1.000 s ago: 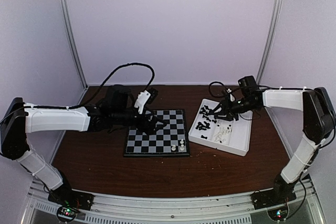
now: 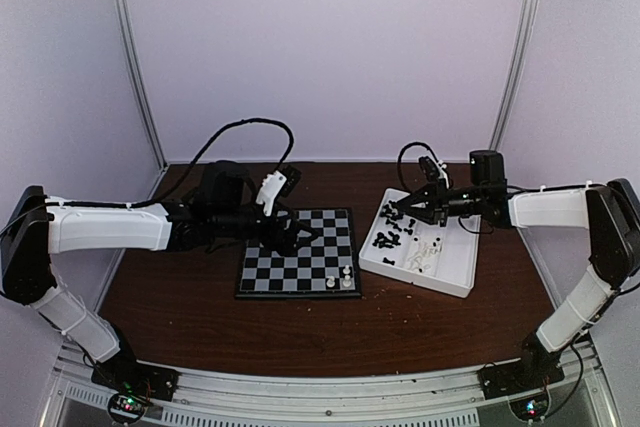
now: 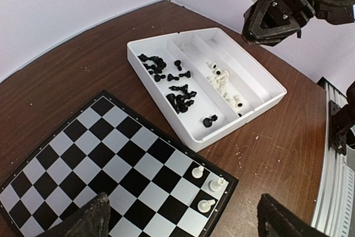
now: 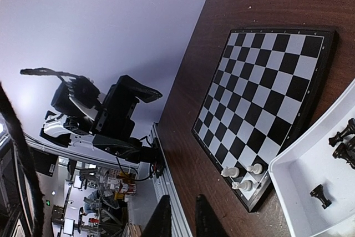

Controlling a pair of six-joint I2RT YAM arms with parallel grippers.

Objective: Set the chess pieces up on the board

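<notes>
The checkered chess board lies flat in the middle of the table. Three white pieces are grouped at its near right corner: a small piece, a taller one and a third piece, all apparently upright. Over the board hovers my left gripper, wide open and empty. My right gripper is above the white tray, its fingers slightly apart with nothing visible between them. Black pieces and white pieces lie loose in separate compartments of the tray.
Beside the board's right edge stands the tray, with only a narrow strip of table between. Bare brown table stretches along the front. The tray's rightmost compartment looks empty.
My right arm has shifted a little, its gripper tipping up and levelling above the tray. The left arm, the board and the pieces on it look unchanged.
</notes>
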